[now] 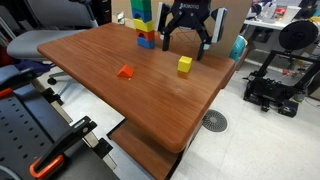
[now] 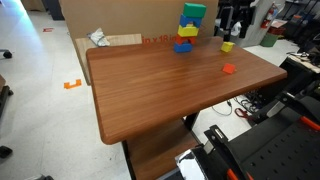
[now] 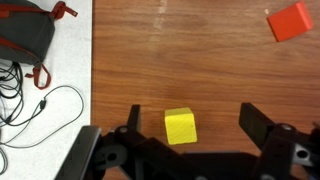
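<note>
On the wooden table (image 1: 110, 75) a yellow block (image 1: 184, 65) stands by itself near the far right edge. My gripper (image 1: 184, 46) is open above it. In the wrist view the yellow block (image 3: 180, 126) shows between the two dark fingers, with space on either side and nothing held. Seen from the other side, the gripper (image 2: 235, 32) hovers over the same yellow block (image 2: 227, 47).
A tower of coloured blocks (image 2: 188, 31), green on top, rises to one side of the gripper. One orange-red triangular block (image 1: 125, 72) lies apart on the table. Beyond the table edge are a dark bag (image 3: 27, 38) and cables. Much of the tabletop is clear.
</note>
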